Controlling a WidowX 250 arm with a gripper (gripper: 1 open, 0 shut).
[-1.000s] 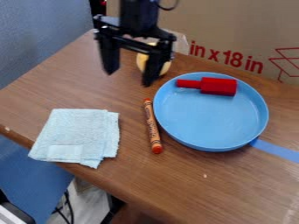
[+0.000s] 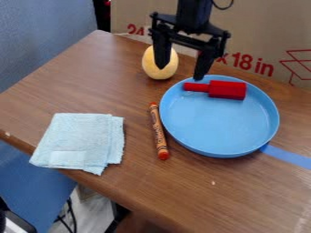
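Observation:
The black gripper (image 2: 181, 57) hangs above the table at the back, over the area between a round yellow object (image 2: 158, 68) and the blue plate (image 2: 219, 127), its two fingers apart with nothing visible between them. A red object (image 2: 226, 89) with a narrower handle-like end lies in the back of the plate. An orange crayon-like stick (image 2: 158, 133) lies left of the plate. A folded pale blue cloth (image 2: 75, 143) lies at the front left.
A cardboard box (image 2: 275, 36) stands behind the table. Blue tape (image 2: 286, 158) runs right of the plate. The left part of the wooden table (image 2: 67, 82) is clear except for the folded cloth; its edge runs along the front left.
The gripper has moved right and back from over the left of the table, rising a little toward the top of the view. The objects on the table have not moved.

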